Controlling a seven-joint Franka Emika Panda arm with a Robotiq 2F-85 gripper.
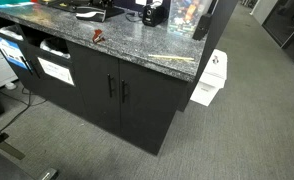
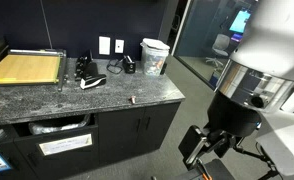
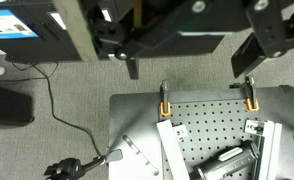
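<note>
My gripper stands open in the wrist view, its dark fingers spread wide and nothing seen between them. It hangs above the floor and the near edge of a perforated metal plate (image 3: 211, 130), away from the counter. On the speckled counter (image 1: 137, 45) lie a small reddish item (image 1: 97, 36) and a thin pale stick (image 1: 172, 57) near the edge. A clear tub with colourful contents (image 2: 154, 58) stands at the counter's back right. Beside it is a small black device (image 2: 128, 65).
Black cabinets (image 1: 122, 95) with handles sit below the counter. A wooden board (image 2: 25, 68) lies at its far left. Orange-tipped clamps (image 3: 164, 105) and a grey bar (image 3: 230, 160) are on the metal plate. A white bin (image 1: 213, 75) stands past the counter's end.
</note>
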